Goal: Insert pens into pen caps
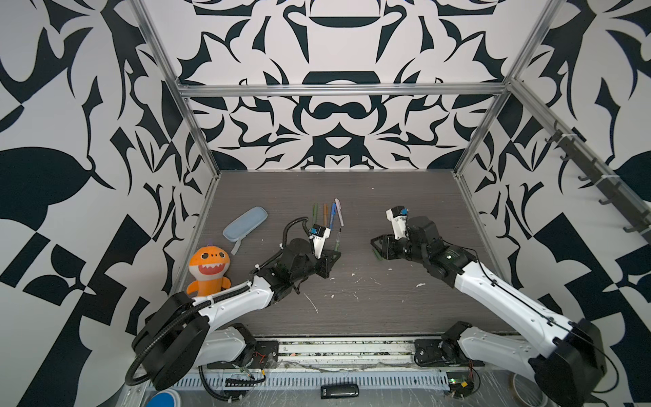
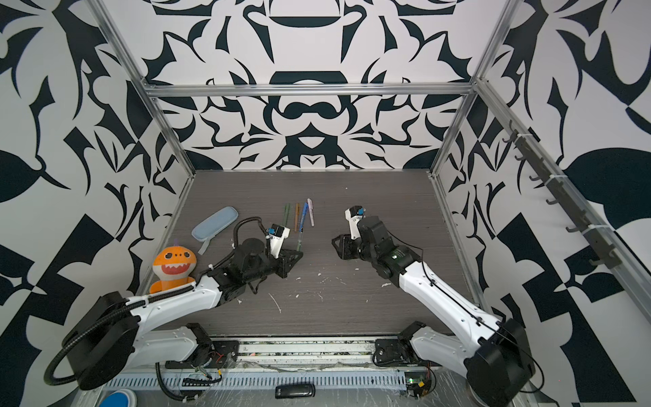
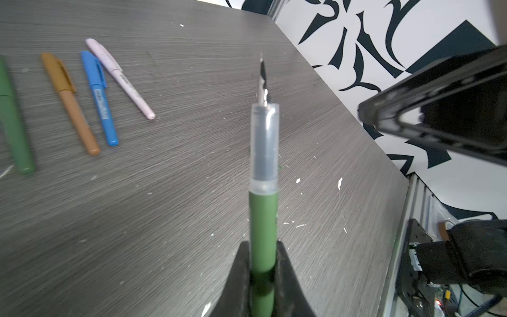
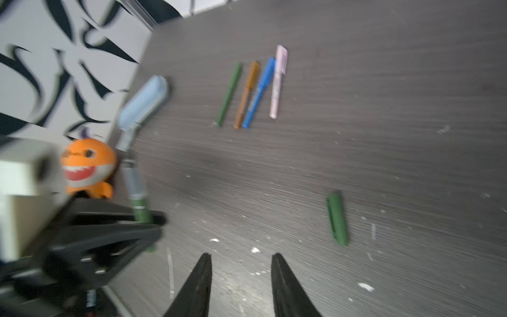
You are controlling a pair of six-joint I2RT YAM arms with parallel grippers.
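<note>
My left gripper (image 1: 331, 257) is shut on an uncapped green pen (image 3: 263, 222), held upright with its metal nib pointing up. Right of it, my right gripper is open and empty, above the table. A loose green cap (image 4: 337, 218) lies on the table beneath the right gripper. Toward the back lie a green pen (image 4: 229, 94), an orange pen (image 4: 246, 95), a blue pen (image 4: 258, 92) and a pink pen (image 4: 278, 82), side by side.
A light-blue case (image 1: 244, 224) and an orange shark toy (image 1: 209, 264) sit on the left. The back and right of the table (image 1: 413, 190) are mostly clear, with small white scraps near the front.
</note>
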